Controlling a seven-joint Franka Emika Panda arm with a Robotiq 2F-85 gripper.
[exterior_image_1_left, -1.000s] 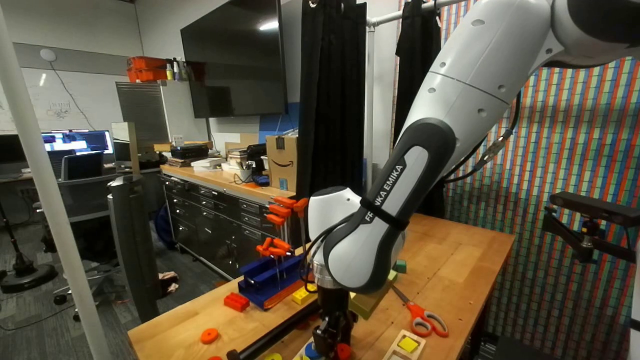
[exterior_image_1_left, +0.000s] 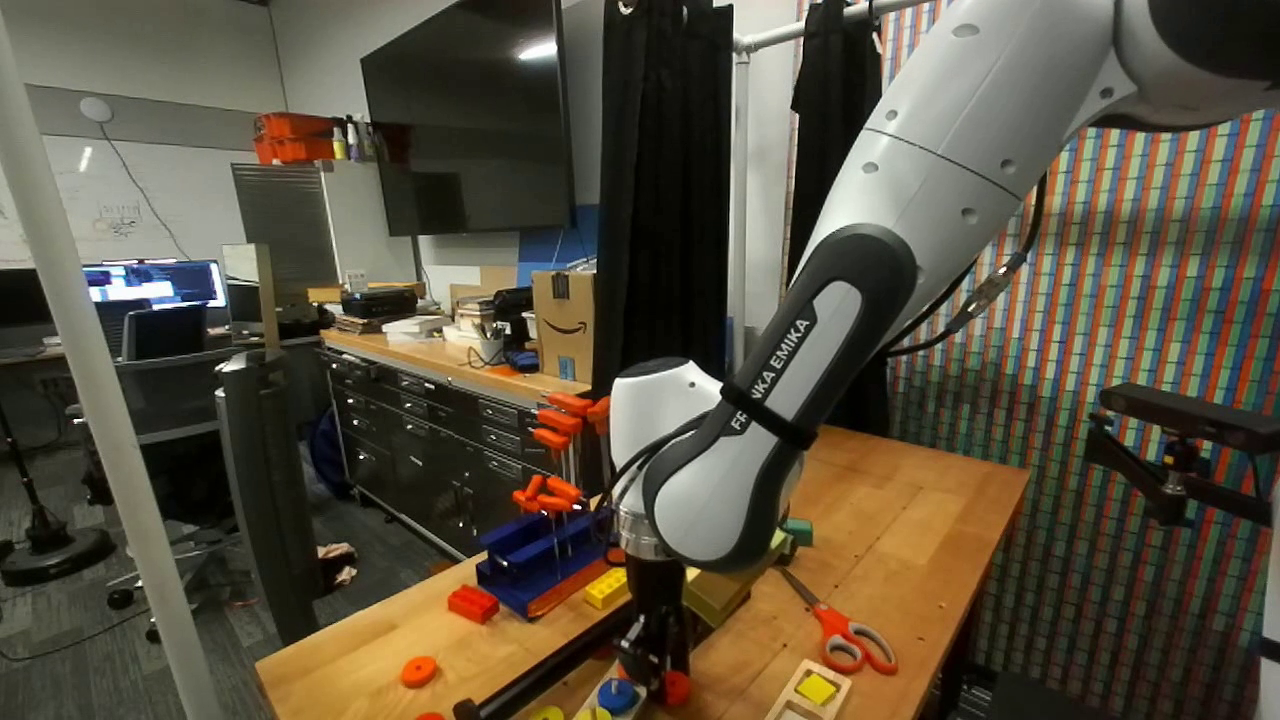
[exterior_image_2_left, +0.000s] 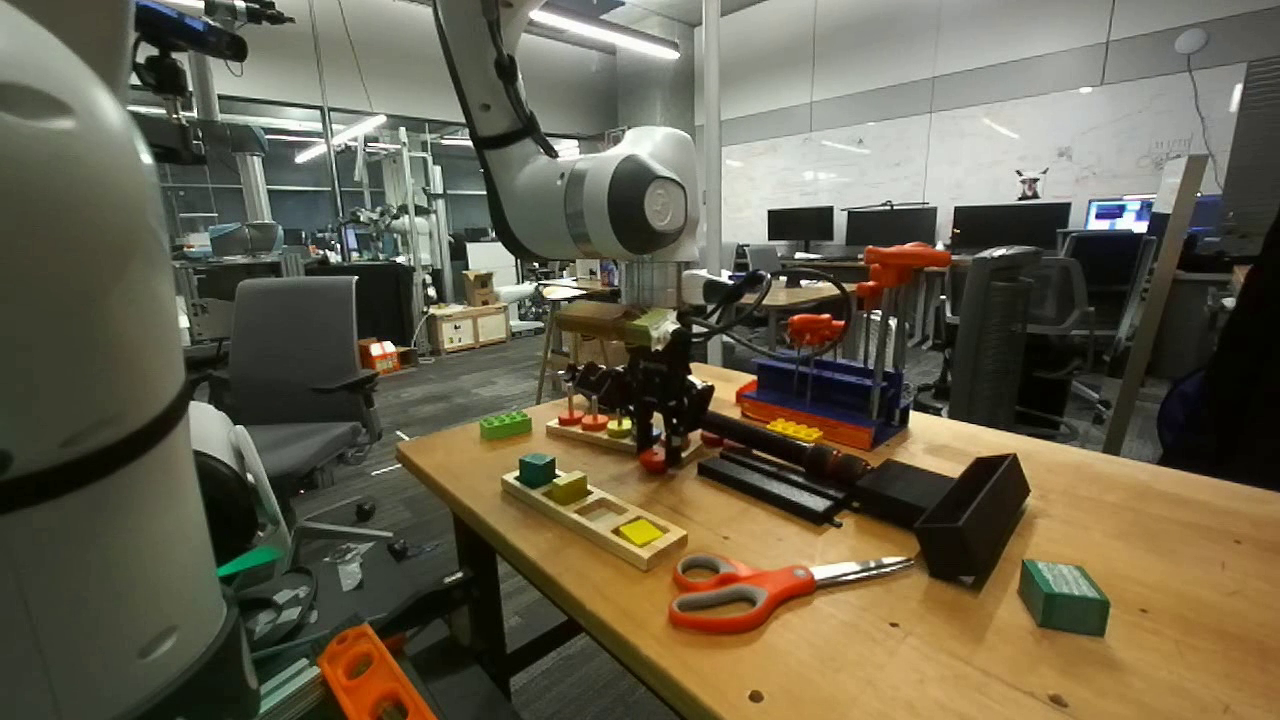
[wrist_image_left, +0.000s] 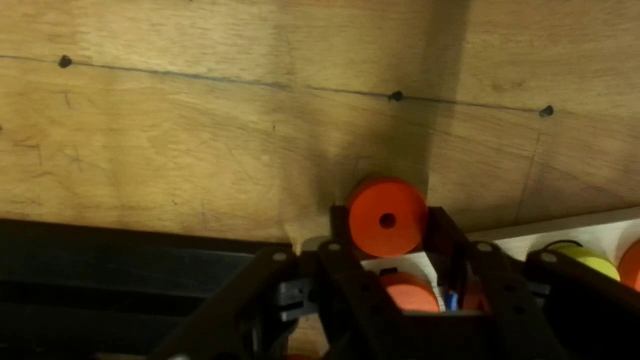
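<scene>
A red disc (wrist_image_left: 384, 241) with a small centre hole is pinched between the fingers of my gripper in the wrist view. In exterior view 2 the gripper (exterior_image_2_left: 667, 446) points down, with the red disc (exterior_image_2_left: 651, 461) low between its fingertips. Beneath and behind the held disc stands a pale board (wrist_image_left: 414, 264) carrying an orange-red disc (wrist_image_left: 412, 294), partly covered by the fingers. Exterior view 1 shows a blue disc (exterior_image_1_left: 617, 695) on that board, just left of the gripper.
A long black tool (exterior_image_2_left: 780, 446) and tray lie beside the gripper. Nearer are a wooden shape board (exterior_image_2_left: 588, 516), orange scissors (exterior_image_2_left: 744, 596) and a green block (exterior_image_2_left: 1063, 596). A blue rack (exterior_image_2_left: 816, 382) holds orange-handled tools. One loose orange disc (exterior_image_1_left: 419, 671) lies on the table.
My gripper and the red disc have shifted slightly up and left in exterior view 1. More of the blue disc shows there now.
</scene>
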